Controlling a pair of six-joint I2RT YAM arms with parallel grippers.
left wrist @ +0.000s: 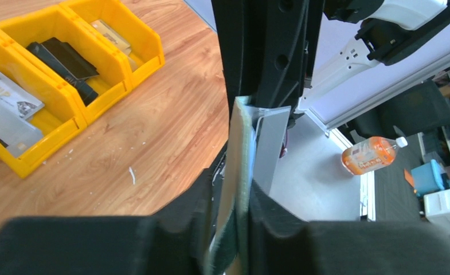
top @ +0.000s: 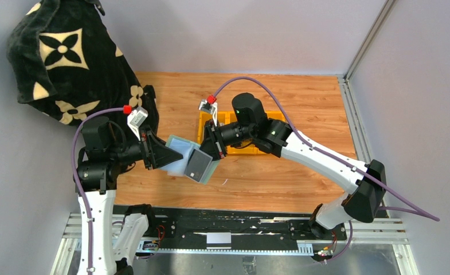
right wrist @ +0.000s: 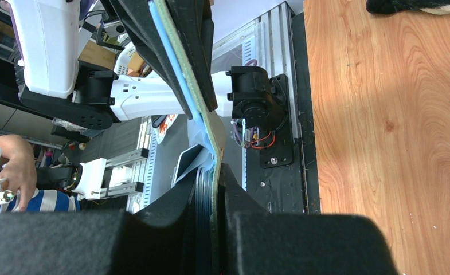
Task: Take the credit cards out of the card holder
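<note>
An opened card holder (top: 178,146), pale green with blue inside, is stretched above the table between both grippers. A dark grey rectangular card (top: 198,165) lies on its right half. In the left wrist view a grey card (left wrist: 273,140) stands out from the holder's edge. My left gripper has its fingers on either side of the holder; how firmly they press is unclear. My right gripper is shut on the holder's other half, where stacked clear sleeves (right wrist: 204,195) show edge-on. A pale card (top: 218,238) rests in front of the table.
Behind the right gripper stands a yellow compartment bin (left wrist: 82,109) with cards and dark items inside. A dark patterned fleece (top: 79,63) fills the back left. Bare wood (top: 302,172) is free on the right.
</note>
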